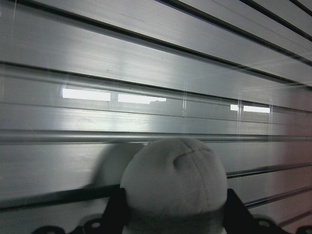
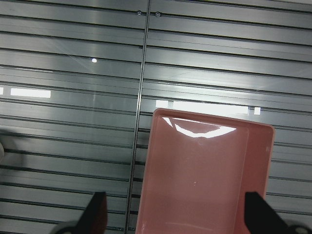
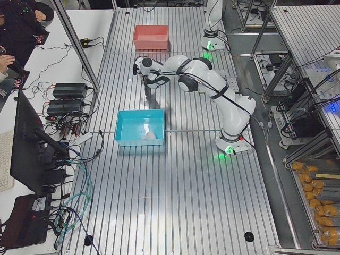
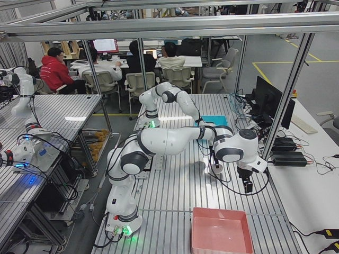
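A light grey plush object (image 1: 173, 180) fills the space between my left gripper's dark fingers, low over the slatted table in the left wrist view; that gripper is shut on it. In the camera right view my other gripper (image 4: 246, 180) hangs in the air beyond the pink bin (image 4: 221, 233); in the right wrist view its fingers (image 2: 100, 207) are spread open above that bin. A teal bin (image 3: 127, 125) holds a pale soft object (image 3: 150, 134) in the camera left view.
Bare slatted table (image 3: 180, 196) lies in front of the teal bin. Monitors, power boxes and cables line one side. Arm bases stand along the opposite side. A metal post rises at the table's edge.
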